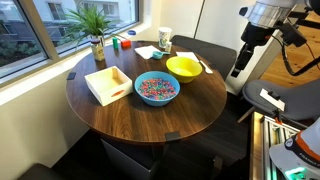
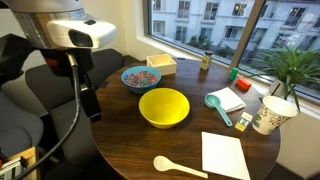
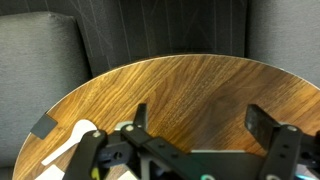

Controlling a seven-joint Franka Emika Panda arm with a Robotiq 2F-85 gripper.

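Note:
High beside the round wooden table, clear of everything on it, my gripper stands open with nothing between its fingers. A yellow bowl, its inside showing no contents, is on the table. Next to it is a blue bowl full of small red and blue pieces. An open cream box sits at the window side. A white spoon lies on the wood near a sheet of white paper. In the wrist view the spoon is at the left, and the bowls cannot be made out.
A potted plant, a teal spoon, a white napkin, a patterned cup and small red and green items stand towards the window. Bare wood lies in front of the bowls. Dark chairs surround the table.

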